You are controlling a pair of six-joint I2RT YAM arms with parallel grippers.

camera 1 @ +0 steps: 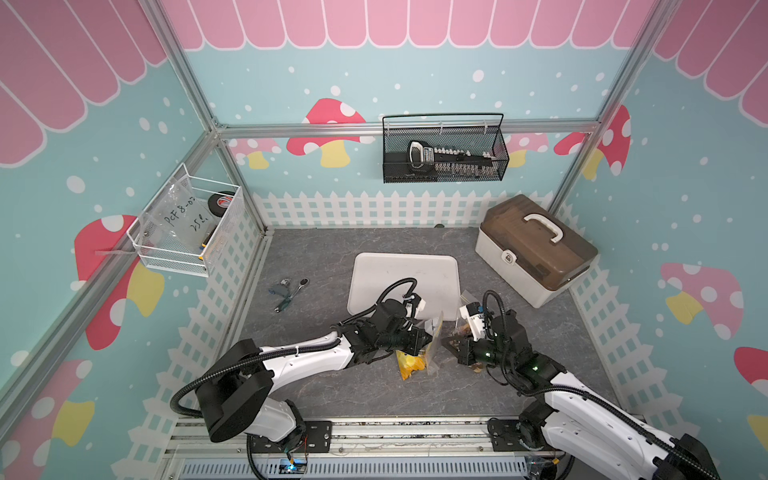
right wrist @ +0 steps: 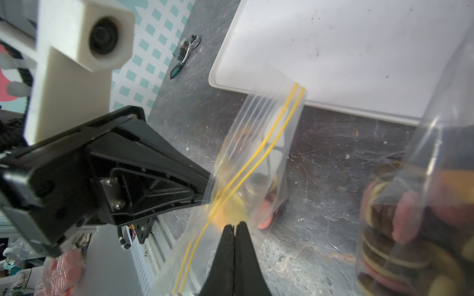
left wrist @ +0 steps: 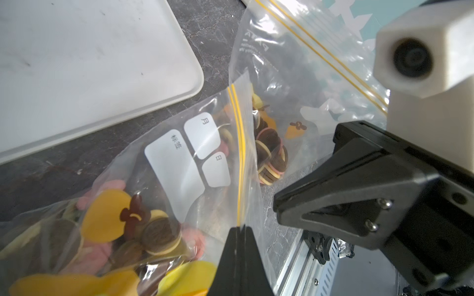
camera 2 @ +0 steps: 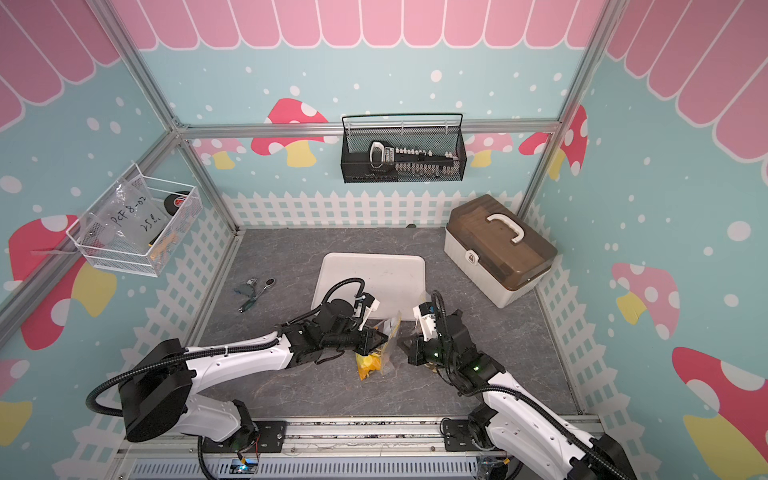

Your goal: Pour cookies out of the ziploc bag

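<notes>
A clear ziploc bag with yellow zip lines and white labels, cookies inside, lies by my left gripper. That gripper is shut, its tips against the bag near the zip; whether film is pinched cannot be told. The bag's zip film stands upright between the two grippers. My right gripper is shut too, its tips close to that film, nothing visible between them. Another clear bag of cookies stands beside the right gripper, its yellow zip visible in the left wrist view.
The white tray lies empty just behind the grippers. A brown-lidded box stands at the back right. Small tools lie at the left. The front of the table has the bags of cookies on it.
</notes>
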